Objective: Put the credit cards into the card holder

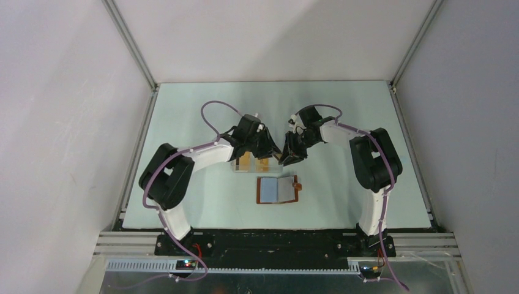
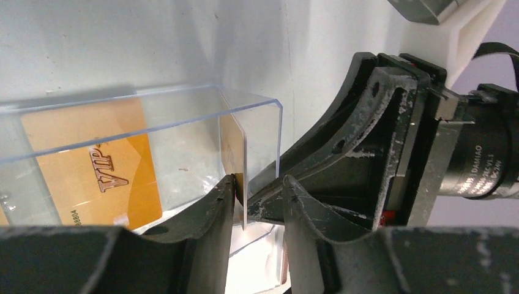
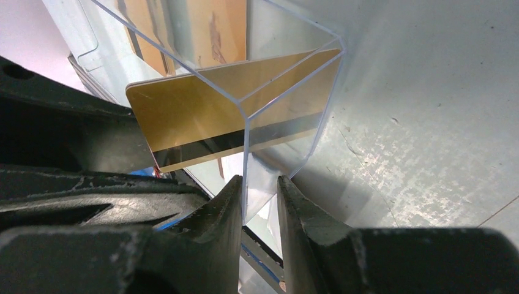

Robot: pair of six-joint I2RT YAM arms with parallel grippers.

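In the top view, the open card holder (image 1: 277,190) with brown edges lies below a clear box (image 1: 257,171) of cards. A gold card (image 3: 183,116) with a dark stripe stands tilted on edge at the box's right end. My left gripper is open around its edge; one finger is at the card, the other apart from it. The right gripper is part open at the box's end corner, the clear wall running between its fingertips. Orange cards (image 2: 107,165) lie flat in the box.
Both grippers are crowded together at the box's right end. The table (image 1: 343,190) is clear to the right of the card holder and to its left.
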